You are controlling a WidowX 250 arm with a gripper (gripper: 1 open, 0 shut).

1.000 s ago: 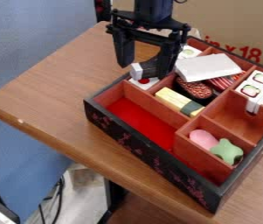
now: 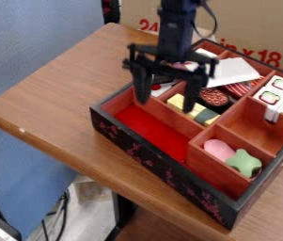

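Note:
My black gripper (image 2: pixel 171 80) hangs low over the upper-left part of a dark box with red dividers (image 2: pixel 169 174). Its body hides much of the small white and yellow items there; whether it holds anything I cannot tell. A yellow block (image 2: pixel 204 117) lies in the middle, beside dark round pieces (image 2: pixel 214 97) and sausage-like slices (image 2: pixel 242 88). A white card (image 2: pixel 235 70) lies at the back, white packs (image 2: pixel 276 98) at the right. A pink piece (image 2: pixel 218 148) and a green piece (image 2: pixel 243 164) share the front-right compartment. The front-left compartment (image 2: pixel 150 130) is empty.
The wooden table (image 2: pixel 55 94) is clear to the left of the box. Cardboard (image 2: pixel 257 28) stands behind, and a blue surface (image 2: pixel 18 47) lies beyond the table's left edge.
My gripper has moved down and slightly right, now covering part of the yellow block and the white item near it. The box's contents otherwise look unchanged.

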